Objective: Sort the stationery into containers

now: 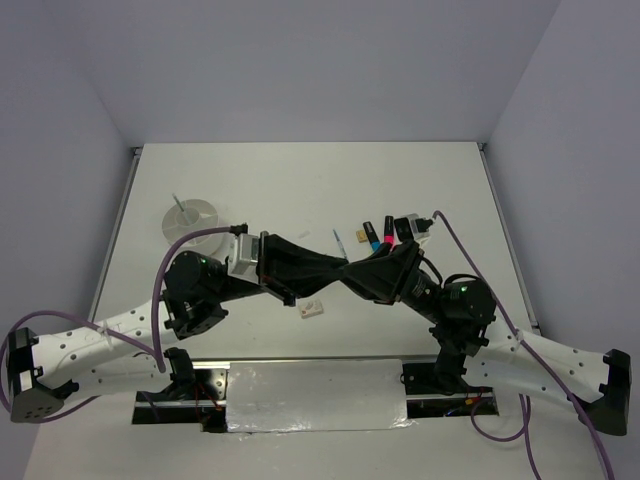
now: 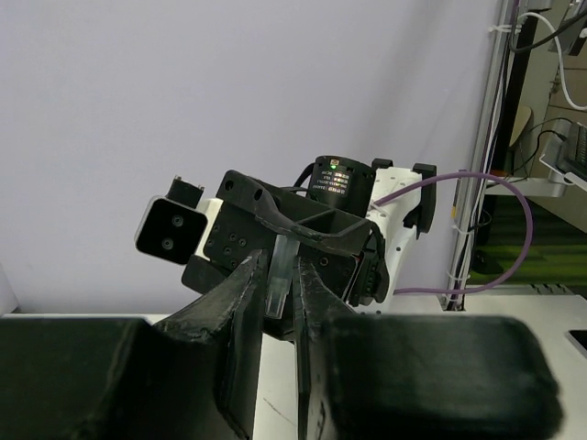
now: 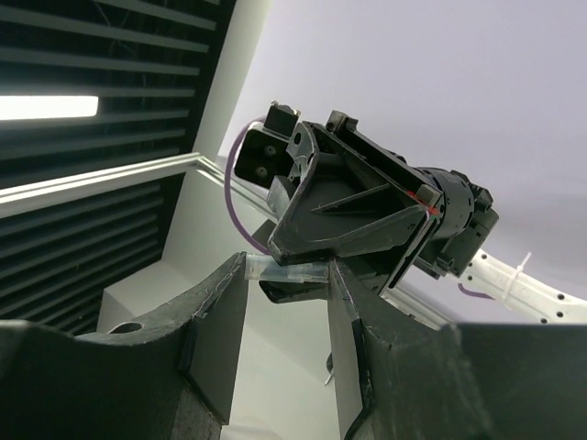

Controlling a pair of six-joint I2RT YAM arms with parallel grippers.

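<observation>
My left gripper (image 1: 338,268) and right gripper (image 1: 350,270) meet above the middle of the table. A slim translucent piece (image 2: 281,275) is between them, upright in the left wrist view and lying crosswise in the right wrist view (image 3: 286,270); both grippers are shut on it. On the table (image 1: 300,175) lie a dark blue marker (image 1: 371,234), a pink marker (image 1: 388,231), a pale pen (image 1: 339,242), a small tan block (image 1: 361,236) and a pale eraser-like item (image 1: 311,309). A round pale container (image 1: 205,212) at left holds a light green stick.
The back half of the table is mostly clear. Side walls stand close at both edges. Purple cables hang from both arms, and the arms cover much of the front of the table.
</observation>
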